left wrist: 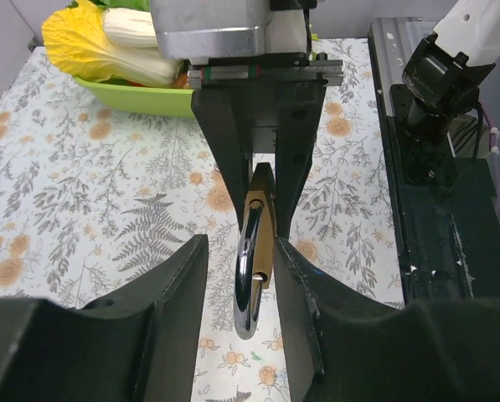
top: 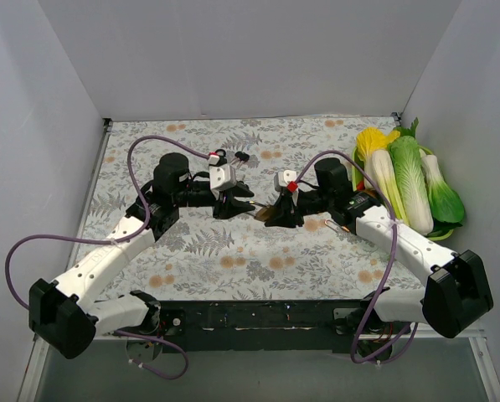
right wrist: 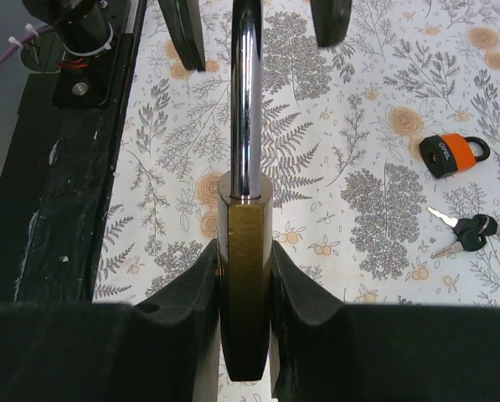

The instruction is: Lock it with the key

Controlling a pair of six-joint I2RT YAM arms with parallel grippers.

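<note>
A brass-bodied padlock (right wrist: pixel 245 285) with a long chrome shackle (left wrist: pixel 245 285) is between the two grippers near the table's middle. My right gripper (top: pixel 279 216) has its fingers closed round the brass body. My left gripper (top: pixel 233 203) stands open at the shackle's end, its fingers (left wrist: pixel 179 310) apart. An orange-and-black padlock (right wrist: pixel 451 153) lies on the table in the right wrist view, and a bunch of keys (right wrist: pixel 471 233) lies beside it.
A green basket of vegetables (top: pixel 413 180) fills the right side of the table. Grey walls border the back and sides. Patterned table surface (top: pixel 258 268) is clear at the front.
</note>
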